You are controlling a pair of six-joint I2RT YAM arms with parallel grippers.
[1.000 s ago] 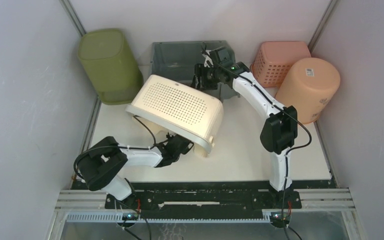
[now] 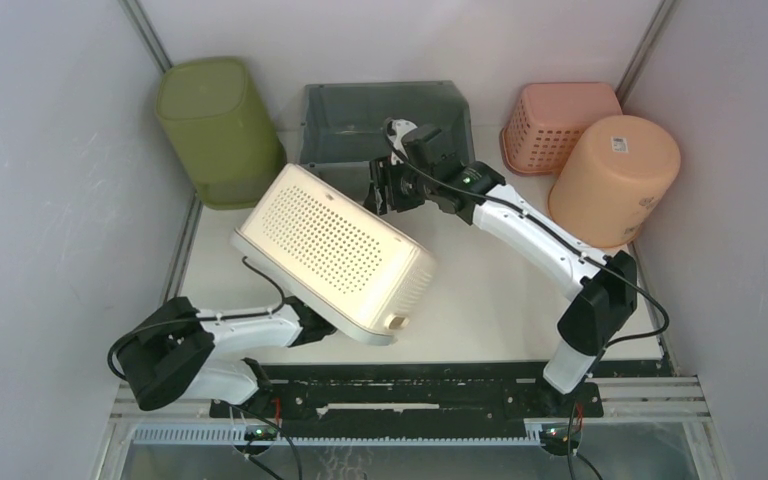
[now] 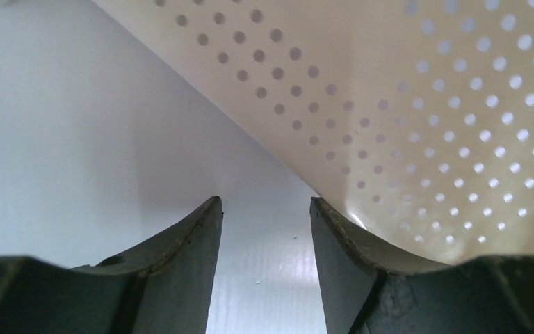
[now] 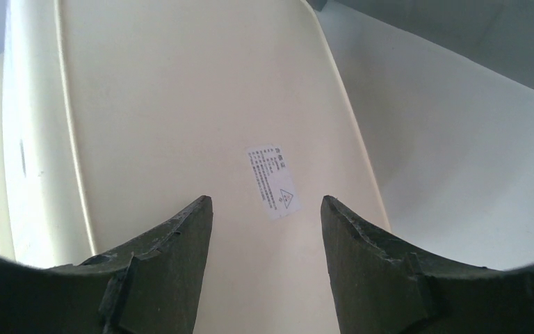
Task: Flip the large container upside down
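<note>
The large cream container (image 2: 332,245) with perforated sides lies tilted diagonally over the middle-left of the table. My left gripper is mostly hidden beneath it in the top view; in the left wrist view its fingers stand apart beside the dotted wall (image 3: 459,104). My right gripper (image 2: 380,200) is at the container's back-right edge. In the right wrist view its fingertips (image 4: 193,212) are apart in front of the cream surface with a white label (image 4: 272,181); whether anything is gripped between them I cannot tell.
A grey bin (image 2: 380,110) stands at the back, a green bin (image 2: 215,130) at back left, a pink basket (image 2: 560,110) and peach bin (image 2: 615,175) at back right. The table (image 2: 500,310) is bare at front right.
The container has shifted left and toward the front, changing its tilt. My left arm has drawn toward the lower left; my right gripper has moved left and toward the front.
</note>
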